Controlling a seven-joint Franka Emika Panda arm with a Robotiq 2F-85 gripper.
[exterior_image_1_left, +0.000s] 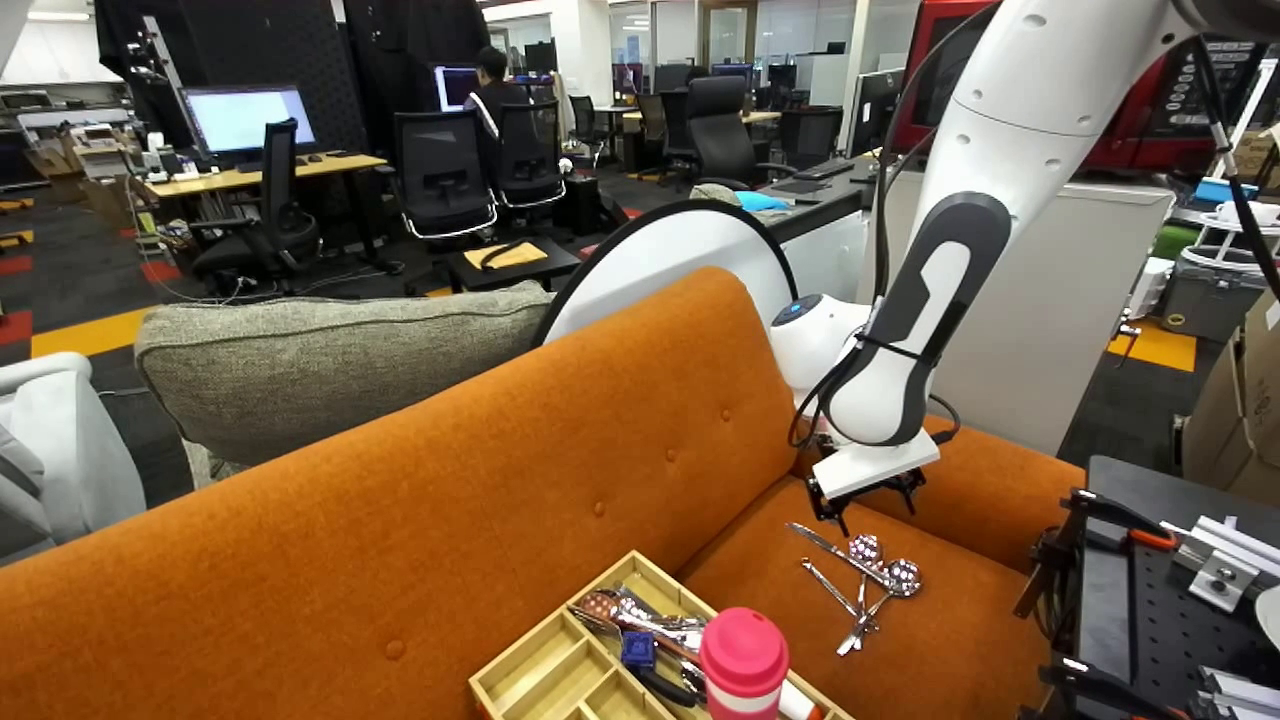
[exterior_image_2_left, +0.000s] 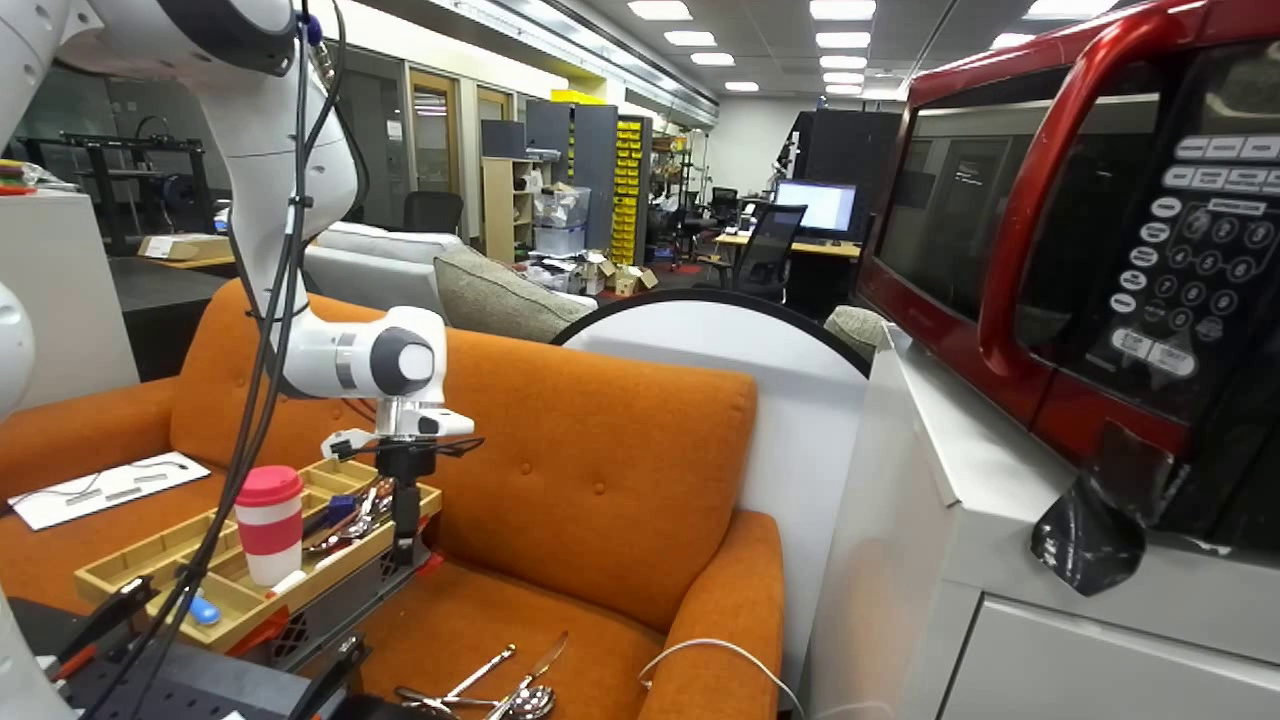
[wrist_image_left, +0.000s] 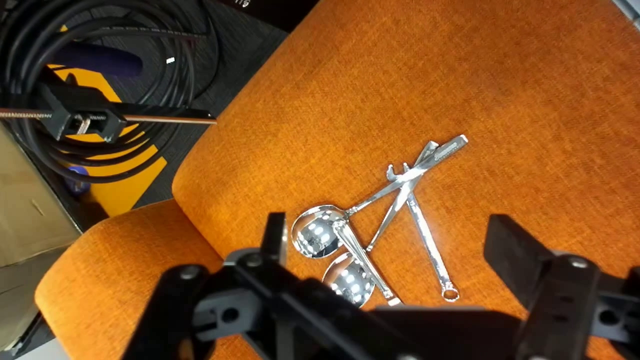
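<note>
In the wrist view, two shiny ladles lie crossed on the orange seat, one bowl (wrist_image_left: 316, 233) beside the other bowl (wrist_image_left: 348, 281). A wrench (wrist_image_left: 429, 240) rests against their handles. Across the bowls lies a knife (wrist_image_left: 367, 262), its far part hidden behind my gripper. The fingers stand wide open with nothing between them. From exterior view 1, my gripper (exterior_image_1_left: 876, 518) hangs above the seat near the knife tip (exterior_image_1_left: 806, 530), apart from the utensils. Exterior view 2 shows the gripper (exterior_image_2_left: 405, 552) in front of the sofa back.
A wooden organizer (exterior_image_1_left: 528, 666) holds several utensils, a blue block (exterior_image_1_left: 638, 649) and a pink-lidded cup (exterior_image_1_left: 744, 660). The sofa back (exterior_image_1_left: 564, 468) rises behind, and a black table with clamps (exterior_image_1_left: 1110, 510) borders the seat. Bare seat surrounds the utensils.
</note>
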